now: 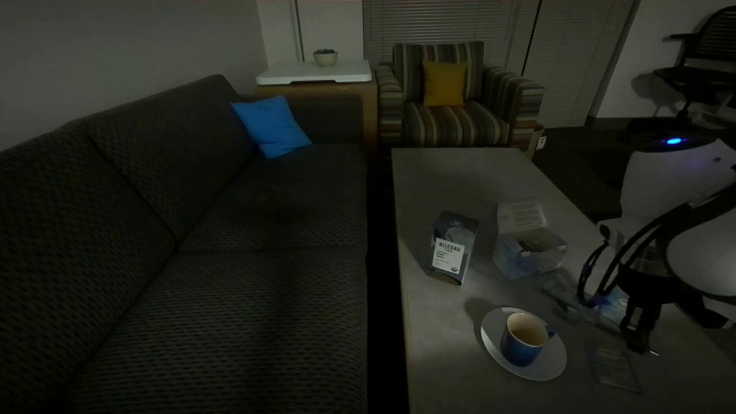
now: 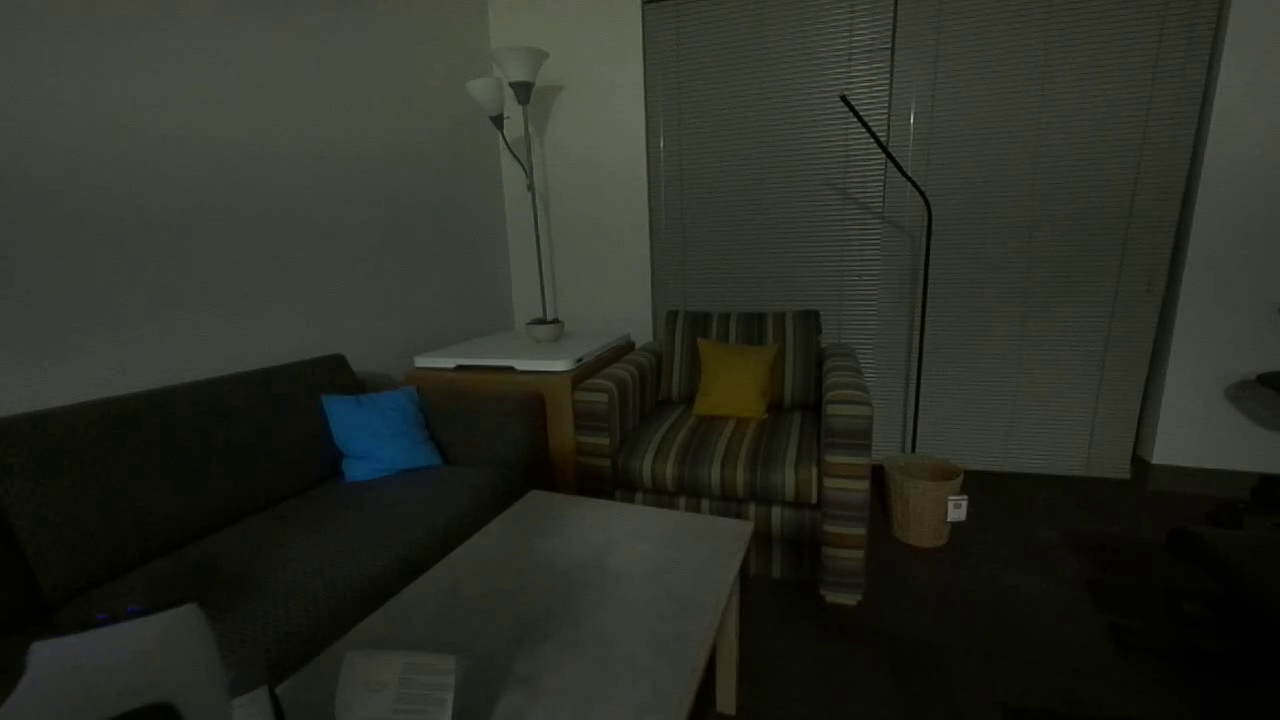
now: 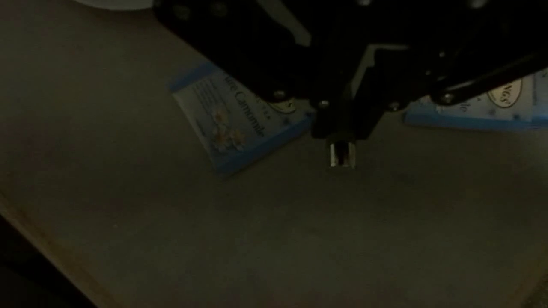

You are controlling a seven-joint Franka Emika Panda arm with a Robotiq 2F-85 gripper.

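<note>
My gripper hangs above the table with its fingers drawn together. A thin object with a shiny metal end is held between the dark fingers. In exterior view 1 the gripper (image 1: 641, 348) is right of a blue cup (image 1: 521, 351), which stands upright on a white saucer (image 1: 493, 336). A blue camomile tea packet (image 3: 231, 125) lies flat, left of the fingertips in the wrist view. Another blue packet (image 3: 478, 115) lies to their right, partly covered by the gripper.
An upright Allegro tea box (image 1: 448, 255) and an opened box (image 1: 524, 259) stand farther back on the table (image 1: 455, 176). The sofa (image 1: 276, 290) runs alongside, and a striped armchair (image 1: 441, 127) stands beyond.
</note>
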